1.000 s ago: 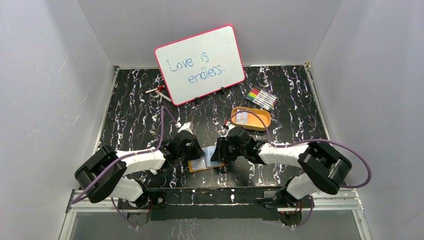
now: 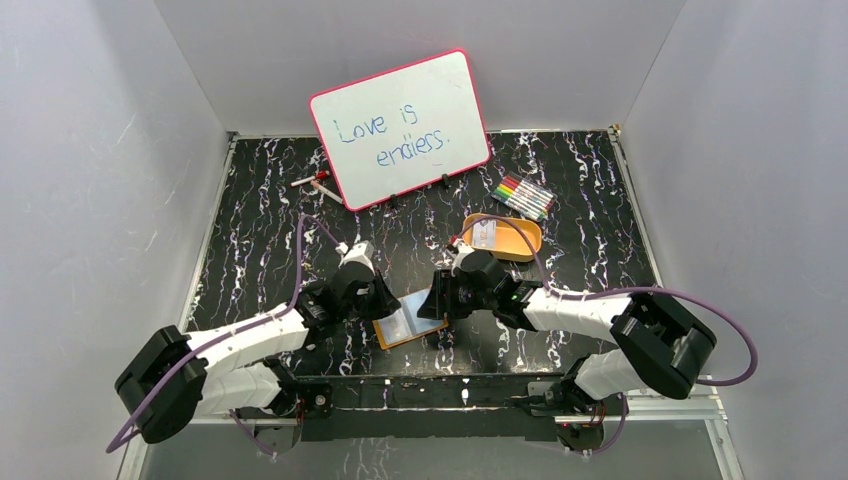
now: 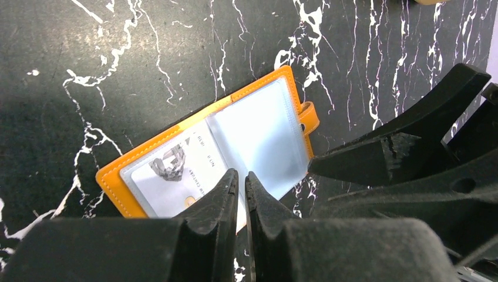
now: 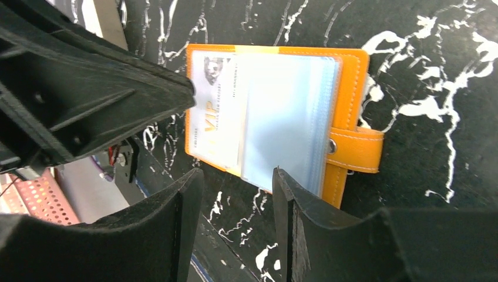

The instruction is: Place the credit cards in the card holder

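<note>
The orange card holder (image 2: 411, 320) lies open and flat near the table's front edge. A white card with a grey head picture lies in one of its clear pockets; gold VIP letters on it show in the right wrist view. The other pocket (image 4: 288, 117) looks empty. My left gripper is over the holder's card side, its fingertips parted by a narrow gap with nothing between. Nearer the strap side, my right gripper stands open and empty, a wider gap between its fingers.
An orange tray (image 2: 524, 248) with a pale card (image 2: 484, 234) in it stands behind the right arm. Colored markers (image 2: 524, 196) lie farther back. A whiteboard (image 2: 400, 130) leans at the rear, with loose pens (image 2: 327, 191) beside it. Table left of the whiteboard has loose pens on it.
The left arm has drawn back left and towards the front, uncovering more of the holder. My right gripper has shifted slightly. The holder has turned a little, its right side farther back.
</note>
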